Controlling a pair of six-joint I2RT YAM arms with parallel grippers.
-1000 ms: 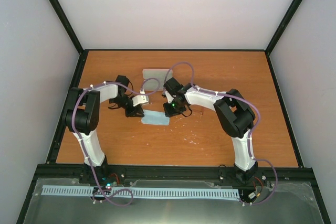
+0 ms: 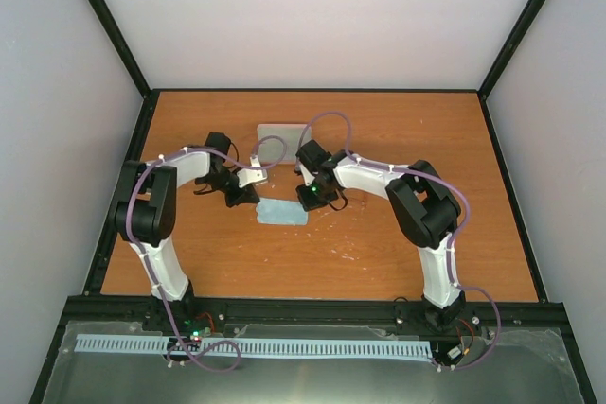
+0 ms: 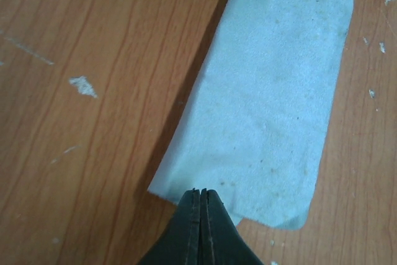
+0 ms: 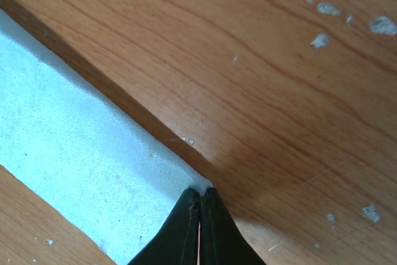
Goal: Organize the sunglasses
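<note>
A light blue cloth [image 2: 281, 214] lies on the wooden table between my grippers. My left gripper is shut over one end of the cloth [image 3: 267, 103], its tips at that edge, with nothing visible held between them. At the other end, my right gripper is shut with its tips touching a corner of the cloth [image 4: 87, 147]; whether fabric is pinched between them I cannot tell. No sunglasses can be made out.
A grey rectangular object [image 2: 280, 134] lies behind the grippers, partly hidden by cables. The table [image 2: 398, 115] is bare at the back right and along the front. Walls surround the sides and back.
The cloth has shifted slightly to the right in the top view. My left gripper has moved a little; the right arm is almost unchanged.
</note>
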